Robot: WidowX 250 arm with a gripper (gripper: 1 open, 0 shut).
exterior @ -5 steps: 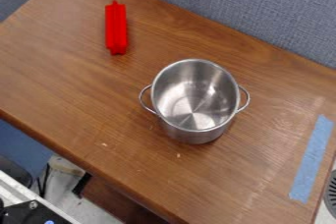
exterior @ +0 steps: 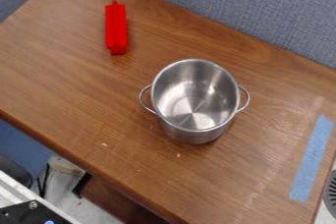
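A red elongated object [exterior: 116,28] lies on the wooden table [exterior: 79,81] toward the upper left. A steel pot [exterior: 195,100] with two loop handles stands upright and empty right of the middle. Part of a black and silver robot body shows at the lower left corner; no gripper can be made out.
A strip of blue tape [exterior: 309,159] is stuck near the table's right side. Grey-blue padded panels [exterior: 250,7] border the back and left. The table's left part is otherwise clear.
The robot part at the lower left corner has shifted slightly. The red object and pot have not moved.
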